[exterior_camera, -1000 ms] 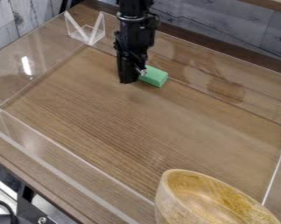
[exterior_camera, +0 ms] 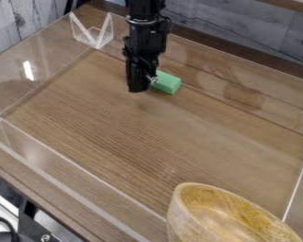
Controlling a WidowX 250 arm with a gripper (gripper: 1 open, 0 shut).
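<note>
A black robot arm comes down at the top centre of the camera view, its gripper (exterior_camera: 143, 77) low over the wooden table. Just right of the gripper, partly behind it, lies a green block (exterior_camera: 166, 83). The fingers are dark and small, so whether they are open, shut or touching the block cannot be made out.
A large yellow bowl (exterior_camera: 223, 217) sits at the bottom right. Clear plastic pieces stand at the left and top left edges. Dark cables lie off the table at the lower left. The middle and right of the wooden table are otherwise bare.
The gripper has shifted very slightly over the last second; the green block looks to be in the same place.
</note>
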